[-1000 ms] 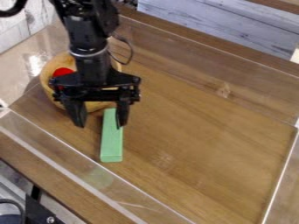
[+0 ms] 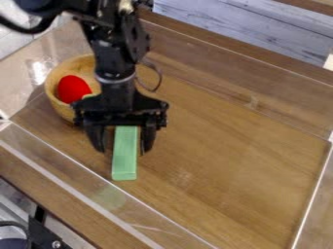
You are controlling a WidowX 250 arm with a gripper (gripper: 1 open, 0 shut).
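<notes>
My black gripper [image 2: 124, 131] hangs low over a green bar [image 2: 125, 161] on the wooden table, its fingers open on either side of the bar's upper part; whether they touch it I cannot tell. Behind the arm, at the left, a yellow-orange bowl [image 2: 58, 100] holds a red round object [image 2: 73, 88]. The bowl is partly hidden by the arm.
The wooden table [image 2: 247, 156] is clear to the right and toward the back. Clear edging strips run along its left front and right side, and a pale wooden wall stands behind.
The gripper has moved a little lower and nearer the green bar. The bar, bowl and red object appear unmoved, with more of the red object visible than a second ago.
</notes>
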